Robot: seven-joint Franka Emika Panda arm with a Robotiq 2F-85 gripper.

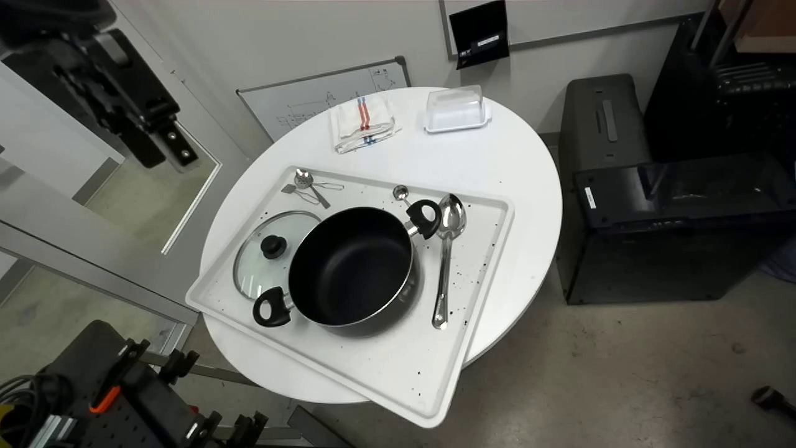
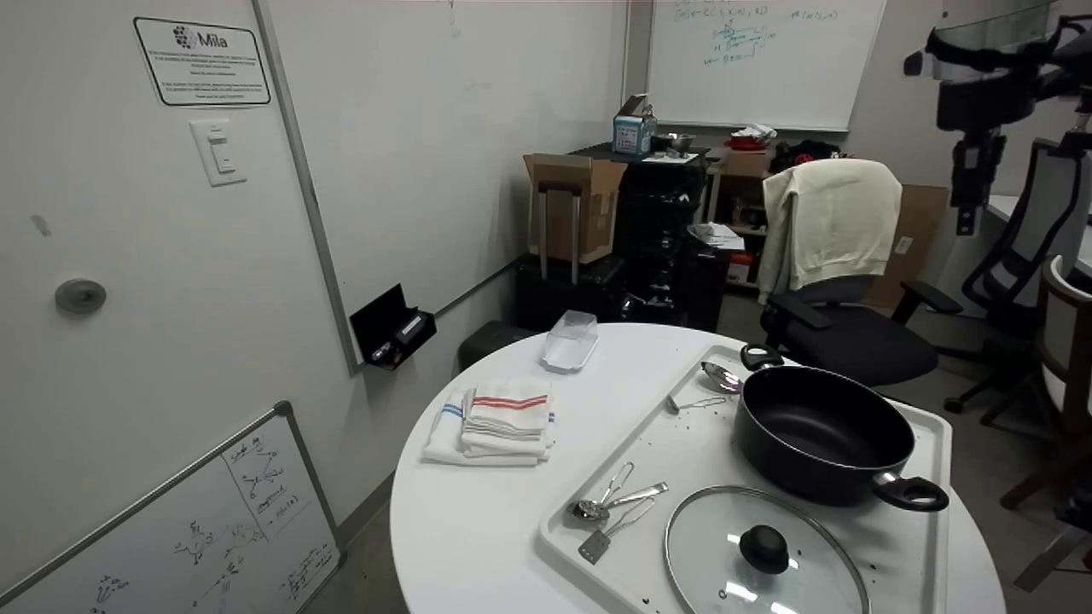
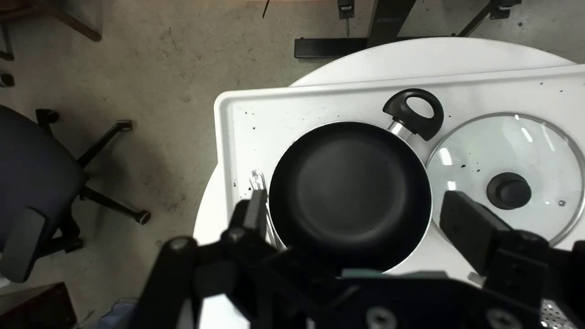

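Observation:
High above the table, my gripper is open with nothing between its fingers; in exterior view 1 the gripper (image 1: 171,153) shows at the upper left, well apart from everything on the table. A black two-handled pot (image 1: 351,265) stands uncovered and empty on a white tray (image 1: 388,381). Beside the pot lies its glass lid (image 2: 706,542), flat on the tray with the black knob (image 2: 763,549) up. A large metal spoon (image 1: 445,261) lies on the pot's other side. From the wrist, the pot (image 3: 351,189) appears below and between my fingers, its near edge covered by the gripper body.
Several small utensils (image 1: 310,183) and a small ladle (image 1: 401,193) rest along the tray's far edge. Beyond it on the round table (image 1: 522,172) are folded striped towels (image 1: 362,123) and a clear-covered butter dish (image 1: 456,111). The tray's front corner is bare and overhangs the table.

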